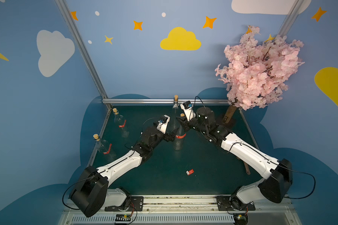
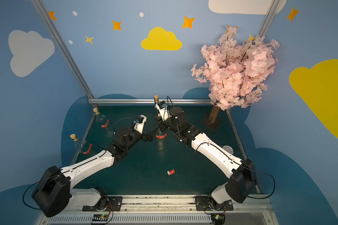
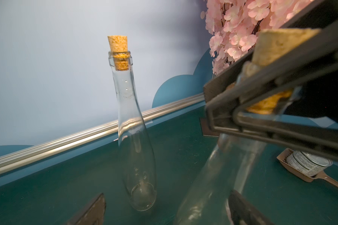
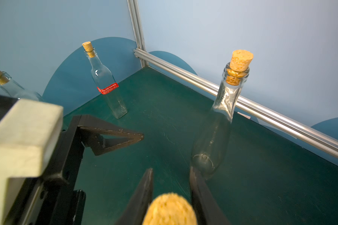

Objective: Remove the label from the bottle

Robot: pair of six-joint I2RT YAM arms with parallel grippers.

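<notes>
A clear corked bottle with a red label hangs from my right gripper, which is shut round its neck just below the cork. In the right wrist view only the cork shows between the fingers. My left gripper stands open and empty, close beside this bottle on its left. In the left wrist view the bottle's clear body passes behind the right-hand fingertip, and its label is out of sight. Whether the bottle's base touches the table, I cannot tell.
A label-free corked bottle stands close behind. Two labelled bottles stand at the left edge. A small red-and-white scrap lies on the front table. Blossom tree at back right; a can sits in a brown scoop.
</notes>
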